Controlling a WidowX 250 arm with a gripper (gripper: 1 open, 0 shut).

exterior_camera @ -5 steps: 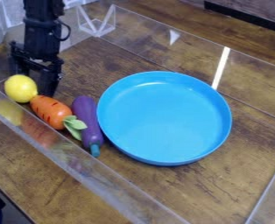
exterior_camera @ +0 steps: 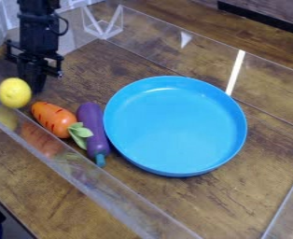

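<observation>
My black gripper (exterior_camera: 34, 65) hangs at the upper left, just above and behind a yellow toy (exterior_camera: 15, 92), with nothing visible between its fingers; it looks shut, though small and dark. The yellow toy rests at the left wall of the clear bin. Right of it lie an orange toy carrot (exterior_camera: 56, 119) with green leaves and a purple toy eggplant (exterior_camera: 91, 129). A large blue plate (exterior_camera: 175, 126) takes up the middle right.
Clear plastic walls (exterior_camera: 124, 201) enclose the wooden surface (exterior_camera: 136, 51). Bare wood is free behind the plate and to its right.
The gripper has risen slightly, away from the yellow toy, which has shifted a little left and shows more clearly.
</observation>
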